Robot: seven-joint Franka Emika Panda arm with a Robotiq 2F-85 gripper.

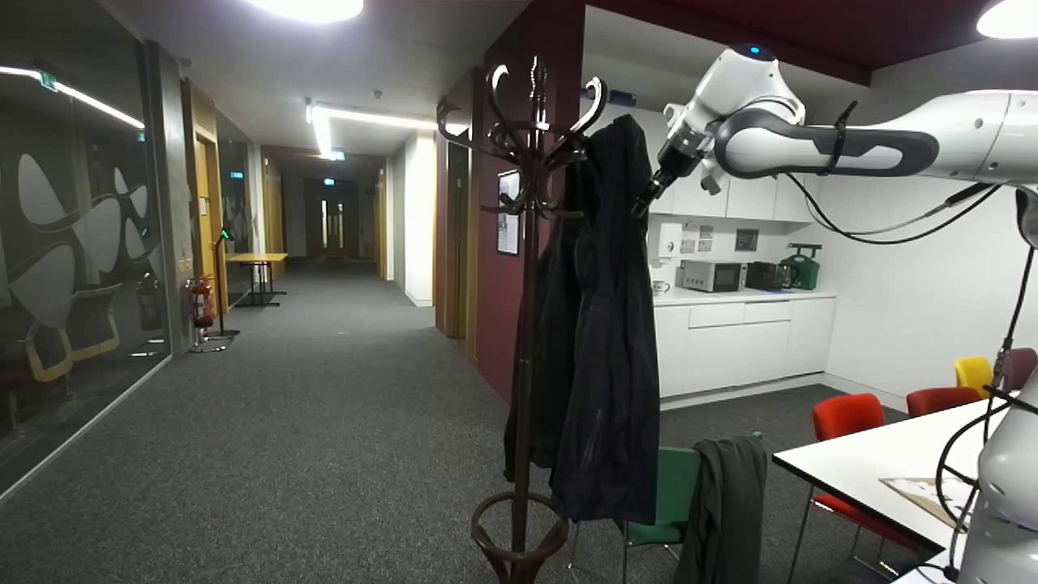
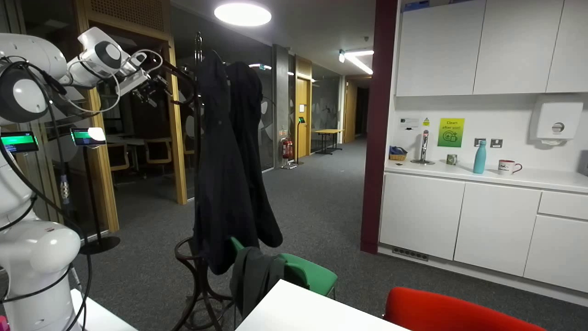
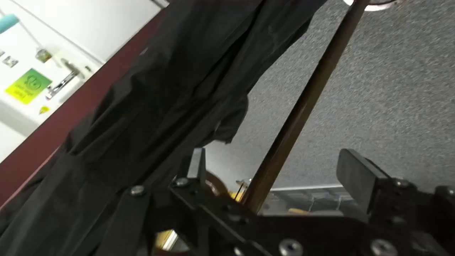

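Note:
My gripper is open in the wrist view, its fingers wide apart with nothing held. Between and beyond them runs the brown pole of the coat stand. Dark coats fill the left of that view. In exterior view 1 the dark coats hang from the right side of the wooden coat stand, and the gripper is high up beside their right edge; contact cannot be told. From the other side, the gripper appears left of the stand's upper hooks and the coats.
A green chair with a dark grey garment over it stands beside the stand. The white table and a red chair are at the right. Open carpet lies left of the stand.

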